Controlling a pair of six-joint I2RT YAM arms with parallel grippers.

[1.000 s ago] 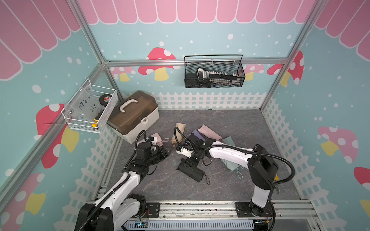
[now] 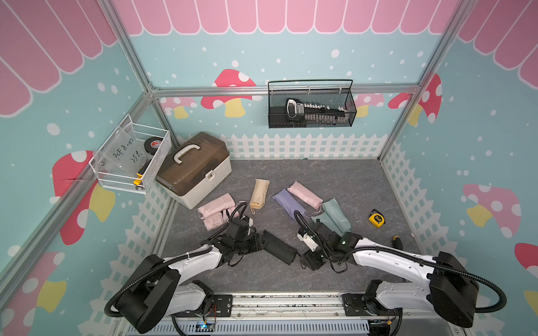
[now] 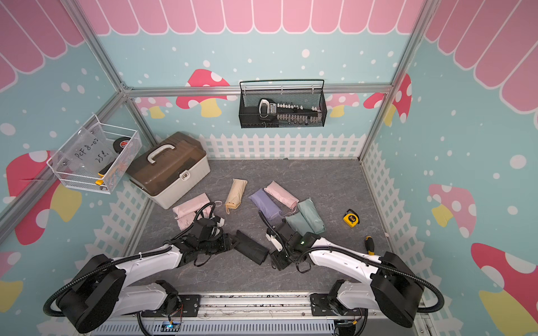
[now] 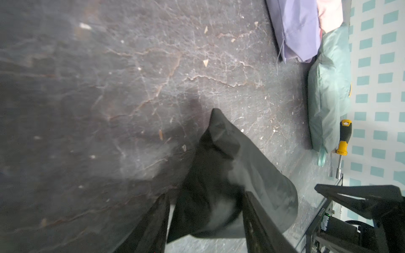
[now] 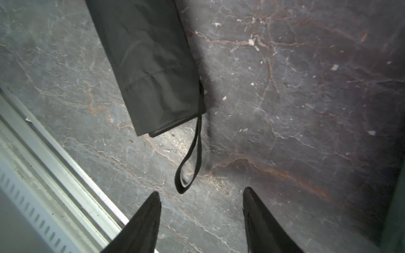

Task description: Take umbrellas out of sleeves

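Observation:
A black sleeved umbrella (image 2: 278, 247) lies flat at the front middle. My left gripper is at its left end; in the left wrist view the dark fabric's corner reaches between and beyond the fingers, and whether they grip it is unclear. At the other end, my right gripper stands open above the floor, the black wrist loop (image 5: 182, 183) just beyond its fingertips. Behind lie pink bundles (image 2: 215, 205), a beige umbrella (image 2: 259, 193), a lavender one (image 2: 287, 202), another pink one (image 2: 305, 193) and two mint ones (image 2: 338, 215).
A toolbox (image 2: 193, 165) fills the back left. A yellow tape measure (image 2: 376, 218) and a screwdriver (image 4: 344, 135) lie to the right. Wire baskets hang on the walls. Floor at the back right is clear.
My left gripper came down and rightward to the black umbrella's left end. My right gripper swung from above its middle rightward and down to its loop end.

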